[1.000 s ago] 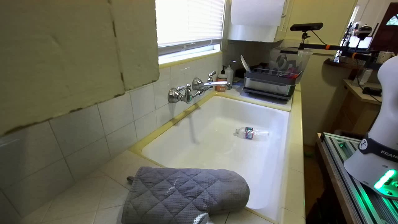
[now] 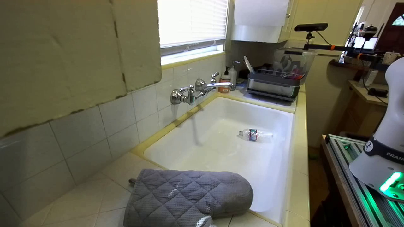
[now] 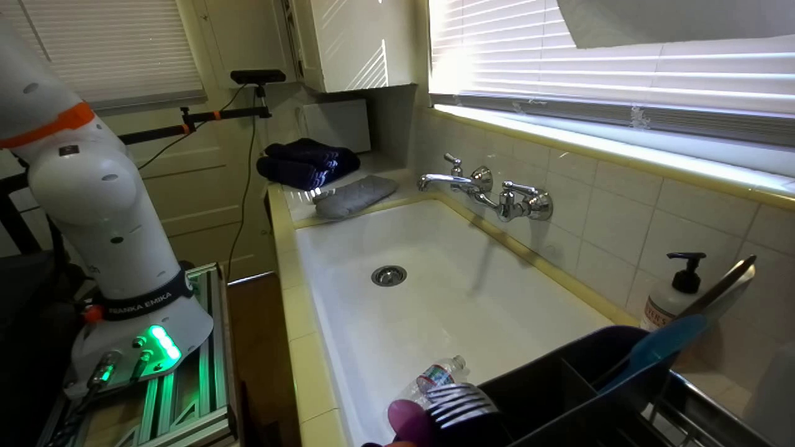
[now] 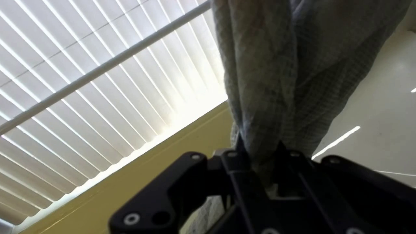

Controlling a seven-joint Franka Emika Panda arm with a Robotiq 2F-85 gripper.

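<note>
In the wrist view my gripper is shut on a grey cloth with a fine grid weave. Its folds rise from between the black fingers and cover much of the upper right of that view. A little more pale fabric shows below the fingers. Neither exterior view shows the gripper; only the lower arm appears there. A quilted grey oven mitt lies on the tiled counter at the near end of the sink. Inside the white sink a clear plastic bottle lies on its side.
A chrome faucet juts over the sink from the wall. The dish rack and soap bottles stand at the far end. Dark folded cloths rest on the opposite counter. Window blinds show close by; most of the sink is bare.
</note>
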